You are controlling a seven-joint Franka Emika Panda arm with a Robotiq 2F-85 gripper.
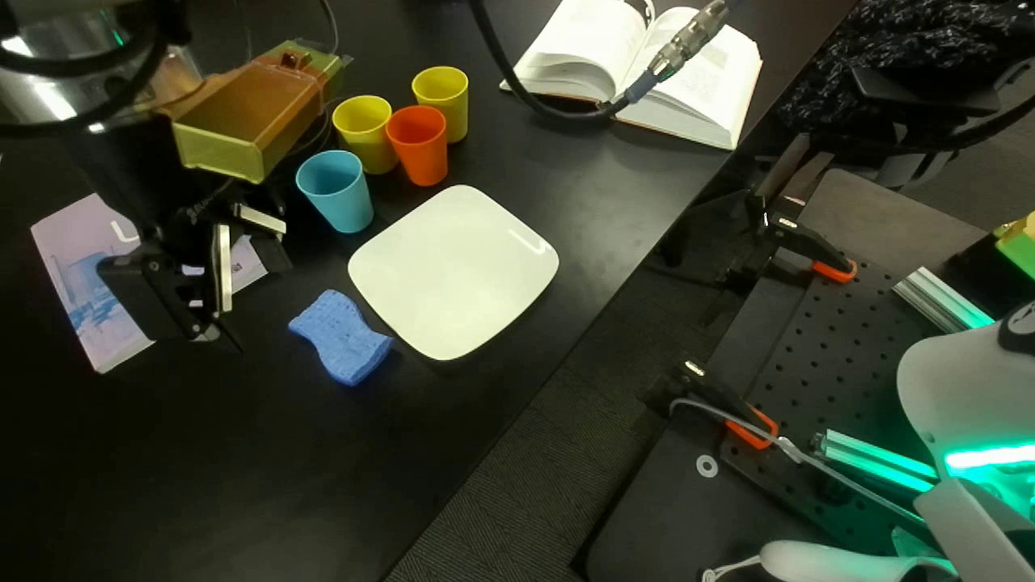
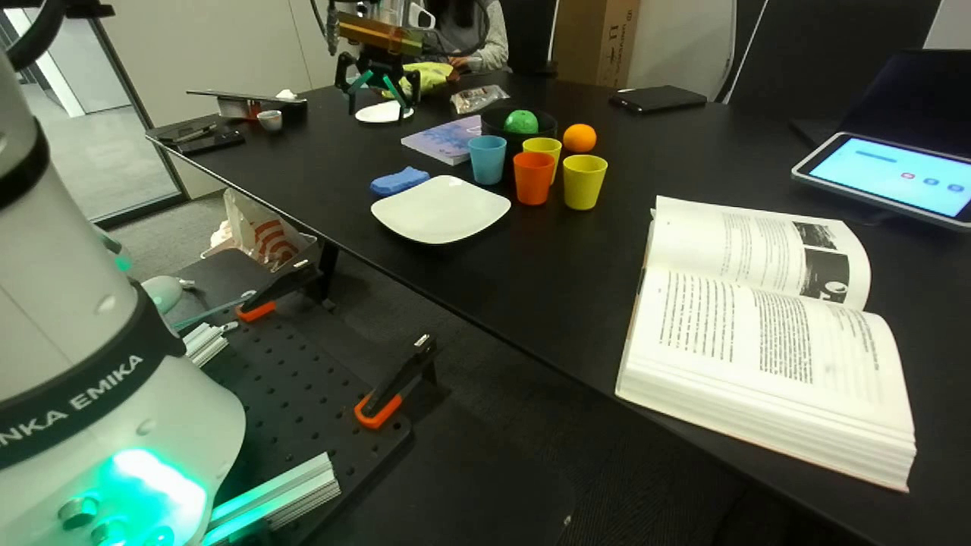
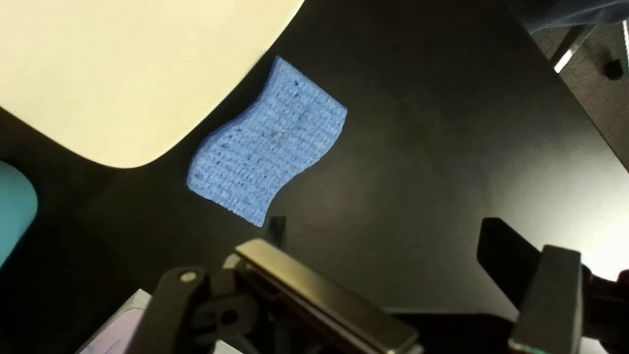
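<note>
Spread wide and empty, my open gripper hangs above the black table. In exterior view 1 the gripper (image 1: 247, 262) appears over the purple booklet (image 1: 92, 276), to the left of the blue sponge (image 1: 341, 336). That wavy-edged sponge (image 3: 268, 141) lies flat on the table in the wrist view, beyond my fingers and apart from them. Close beside it is the white square plate (image 1: 454, 272), bare on top. A light-blue cup (image 1: 335, 192) stands by the plate's far corner.
Behind the plate are an orange cup (image 1: 420, 145) and yellow cups (image 1: 441, 101). A black bowl (image 2: 496, 123) with a green ball (image 2: 520, 122) and an orange fruit (image 2: 579, 138) sit near them. An open book (image 2: 774, 337) lies near the table edge. Table in front of the sponge is clear.
</note>
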